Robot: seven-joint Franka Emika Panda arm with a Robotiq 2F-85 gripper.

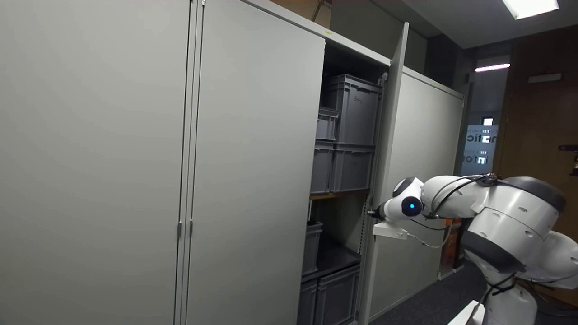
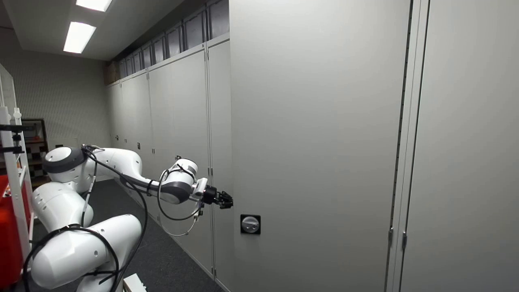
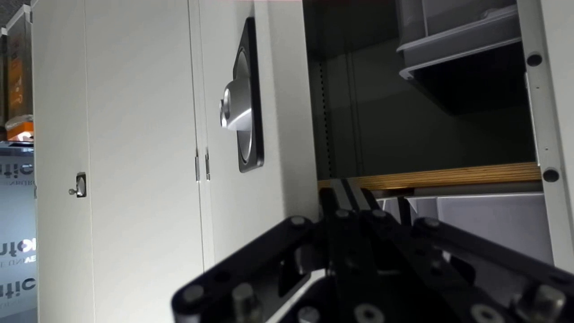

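A tall grey cabinet door (image 1: 391, 135) stands swung open, with its edge toward the first exterior camera. In the wrist view a round metal handle (image 3: 240, 105) on a black plate is on the outer face of that door. My gripper is shut, with nothing seen between its fingers, and its tips lie just beside the door's edge (image 3: 296, 107) on the cabinet's inner side. Whether they touch the door cannot be told. From the other side, the second exterior view has the gripper (image 2: 231, 200) at the edge of the door, up and left of its handle (image 2: 250, 224).
Inside the cabinet are grey bins (image 1: 355, 111) on shelves; a wooden-edged shelf (image 3: 457, 175) lies well beyond my fingers. Neighbouring doors (image 1: 260, 162) are closed. Dark carpeted floor (image 2: 170, 263) lies clear along the cabinet row.
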